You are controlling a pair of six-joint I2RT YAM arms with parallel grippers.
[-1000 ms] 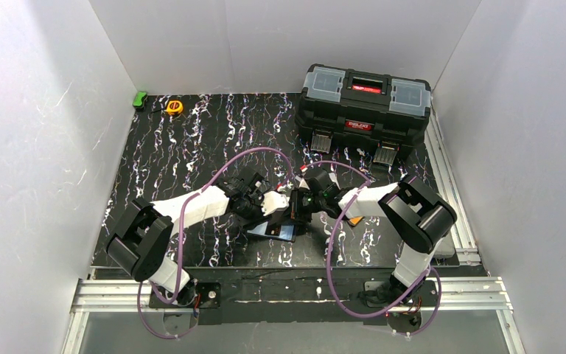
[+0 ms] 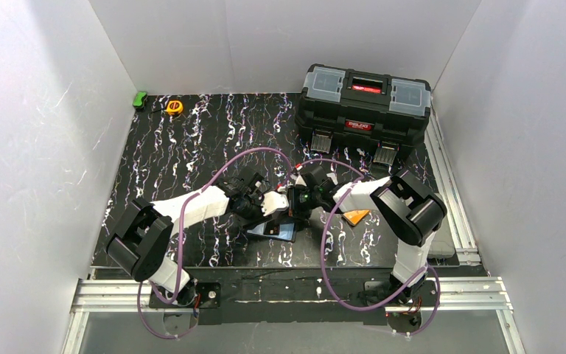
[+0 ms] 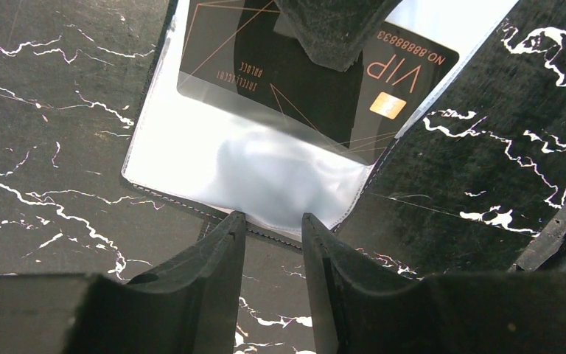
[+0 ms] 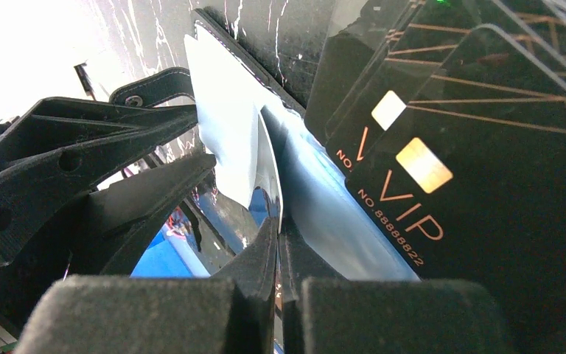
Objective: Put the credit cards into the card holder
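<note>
The card holder point(image 2: 273, 229) lies spread on the dark marbled table, between both arms. Through its clear sleeve in the left wrist view shows a black VIP card point(image 3: 324, 88); a sleeve strip below it is empty. My left gripper stands partly open above the holder's lower edge, nothing visible between its fingers. In the right wrist view, the left fingers point(image 4: 158, 122) are beside a whitish page point(image 4: 225, 125). My right gripper is shut where a thin sleeve edge reaches its tips; whether it is pinched cannot be told. VIP cards point(image 4: 479, 169) appear doubled there, possibly partly by reflection.
An orange item point(image 2: 354, 217) rests right of the holder, partly under the right arm. The toolbox point(image 2: 365, 110) fills the back right. A tape measure point(image 2: 175, 108) and a green object point(image 2: 140, 99) are at the far left. The back-left table is clear except for the tape measure and the green object.
The right arm has shifted slightly left over the holder, uncovering more of the orange item. The left arm and the holder look about the same.
</note>
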